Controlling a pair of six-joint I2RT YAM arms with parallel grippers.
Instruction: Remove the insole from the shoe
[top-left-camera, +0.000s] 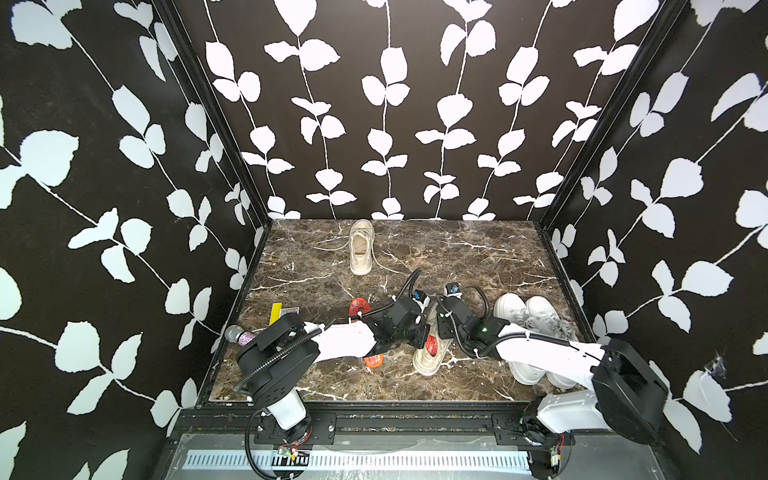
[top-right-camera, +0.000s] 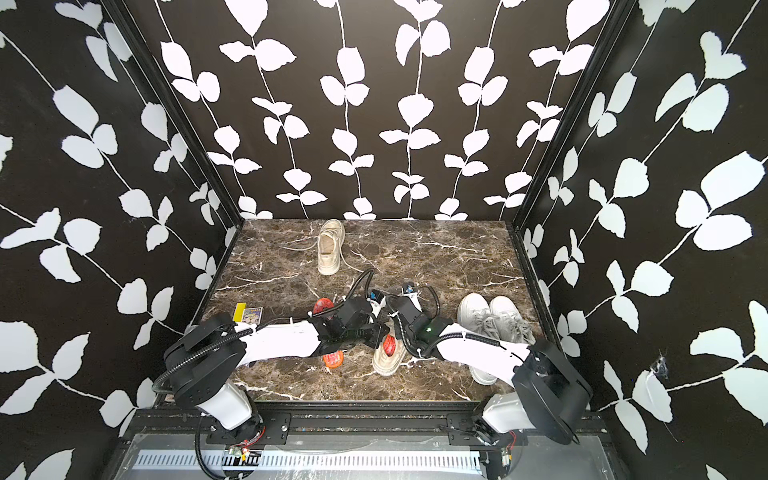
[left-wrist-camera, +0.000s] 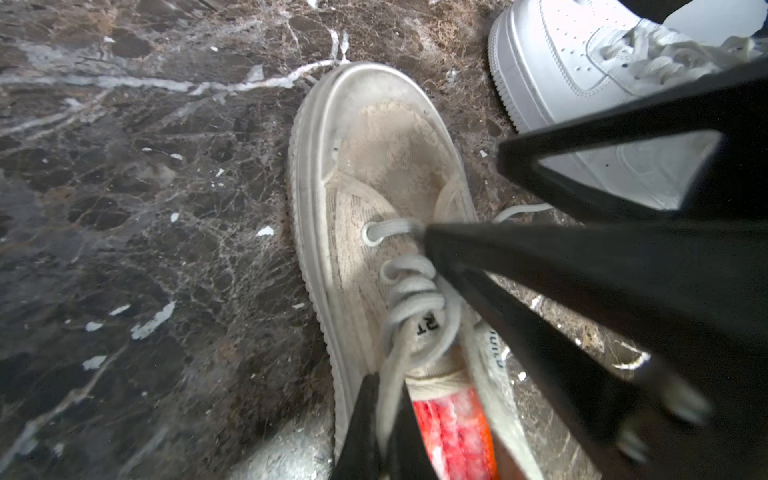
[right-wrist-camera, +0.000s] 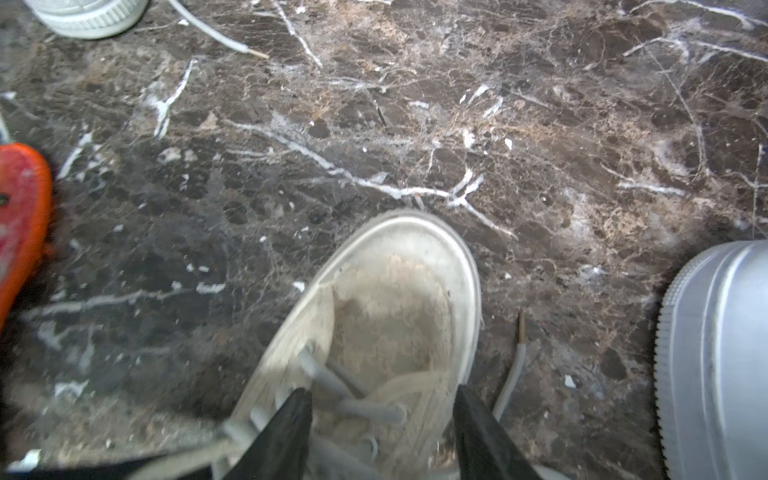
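A beige canvas shoe (top-left-camera: 428, 364) lies at the front middle under both grippers, a red insole (left-wrist-camera: 448, 432) showing in its opening beside white laces (left-wrist-camera: 412, 300). My left gripper is low at that opening, shut, its tips by a lace and the insole; whether anything thin is between them is unclear. My right gripper is over the shoe's laced front, fingers apart, with the laces and upper beneath the gap. Arm parts hide much of the shoe in both top views.
A second beige shoe (top-left-camera: 361, 252) stands at the back. White sneakers (top-right-camera: 480, 316) are at the right, red-orange insoles (top-right-camera: 324, 306) left of the middle, and a yellow item (top-right-camera: 240, 312) at the far left. The back right is clear.
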